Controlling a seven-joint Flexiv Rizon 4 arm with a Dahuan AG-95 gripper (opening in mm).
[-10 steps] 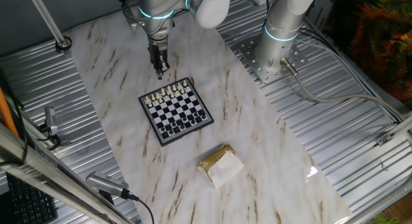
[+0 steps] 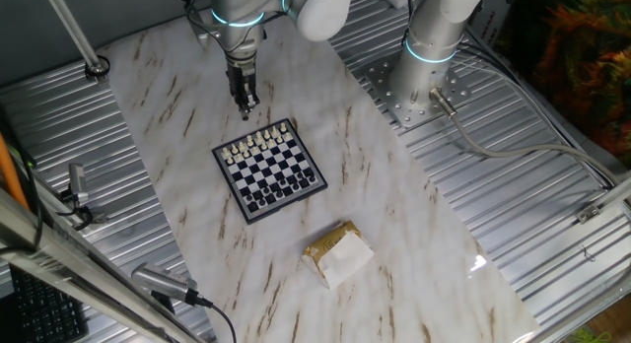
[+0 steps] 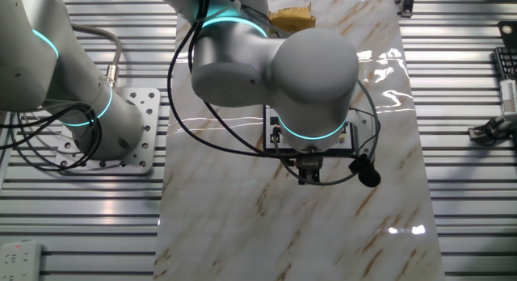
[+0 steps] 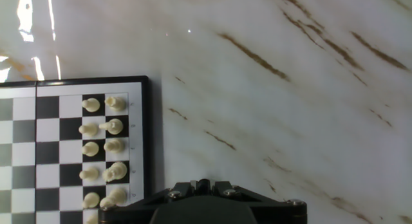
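A chessboard (image 2: pixel 269 171) lies flat on the marble table, white pieces (image 2: pixel 255 143) lined up on the side nearest my gripper and black pieces (image 2: pixel 280 189) on the opposite side. Just off the white side, above the tabletop, my gripper (image 2: pixel 245 113) points down. In the wrist view the gripper shows at the bottom edge, its fingertips close together with no chess piece visible between them. The board (image 4: pixel 71 143) is to its left there, only partly in frame. From exterior view 2, the arm covers most of the board.
A gold packet with a white face (image 2: pixel 338 254) rests beyond the black side of the board. The marble table (image 2: pixel 424 274) is clear around both. The arm's base (image 2: pixel 409 92) stands on slatted metal at the right; a camera (image 2: pixel 163 282) is at lower left.
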